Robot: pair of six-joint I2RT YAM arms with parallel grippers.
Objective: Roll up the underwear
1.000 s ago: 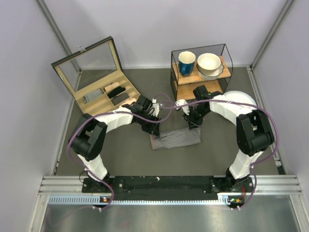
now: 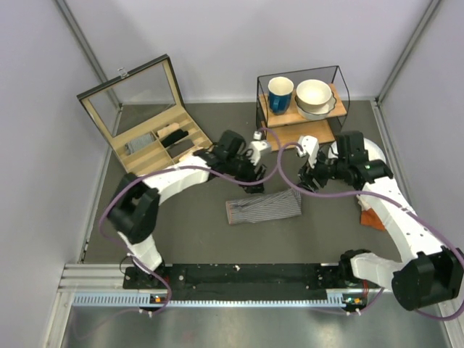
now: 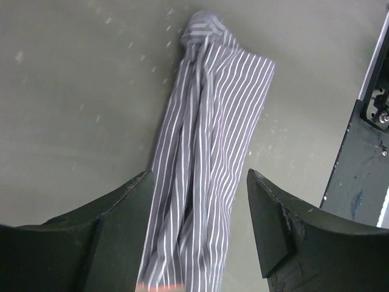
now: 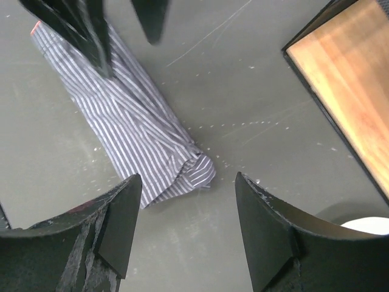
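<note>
Grey striped underwear (image 2: 267, 208) lies folded into a long flat strip on the table, its orange-edged end to the left in the top view. Its right end has a small bunched corner, seen as a rumpled tip (image 4: 197, 170) in the right wrist view. Above the strip's back edge hovers my left gripper (image 2: 252, 190), open and empty; in the left wrist view the underwear (image 3: 203, 164) runs away beneath its spread fingers (image 3: 130, 207). My right gripper (image 2: 310, 187) is open too, just beyond the strip's right end, with nothing between its fingers.
At the back left stands an open box (image 2: 156, 148) with compartments holding folded cloths. A wire-framed shelf (image 2: 290, 133) with a blue mug (image 2: 280, 95) and bowls is at the back. White plates and an orange cloth (image 2: 372, 219) lie right. The table's front is clear.
Both grippers have drawn back from the underwear. The left is now further right over the strip than a second ago, the right further right, past its end. The underwear keeps its place.
</note>
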